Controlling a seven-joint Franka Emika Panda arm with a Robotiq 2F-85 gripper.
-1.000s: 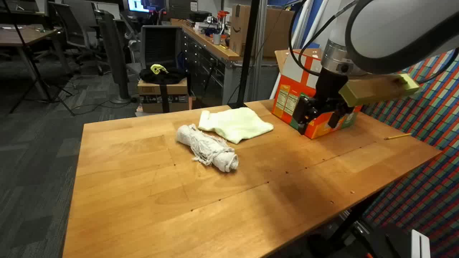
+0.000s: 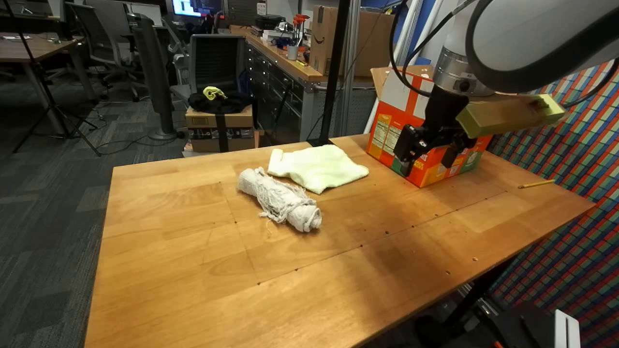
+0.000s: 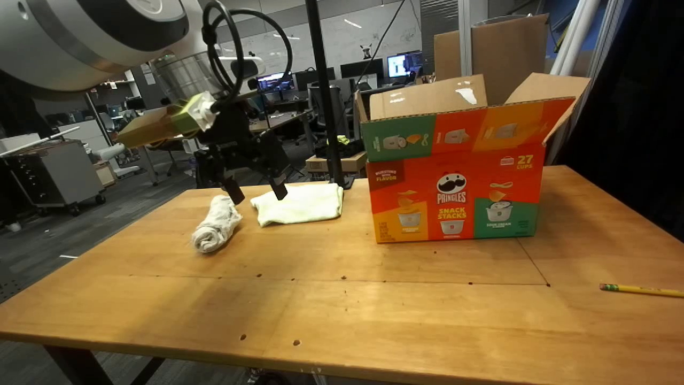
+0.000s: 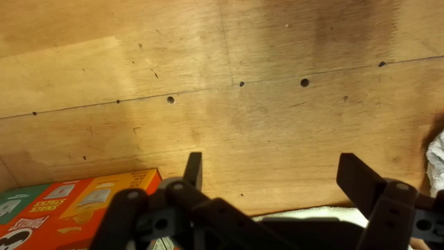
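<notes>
My gripper is open and empty, hanging above the wooden table. In the second exterior view the fingertips of the gripper stand in front of and higher than two cloths. One is a greyish-white cloth rolled into a loose bundle with frayed threads. Behind it lies a pale yellow towel, folded flat. The wrist view catches only an edge of the yellow towel below the fingers, and a bit of the white roll at the right border.
An orange Pringles box with raised flaps stands at the table's back, left of the fingers in the wrist view. A yellow pencil lies near the table's edge. A black pole rises behind the towel. The front of the table is clear.
My gripper has risen slightly in the first exterior view and stays open. The cloths, the box and the pencil have not moved.
</notes>
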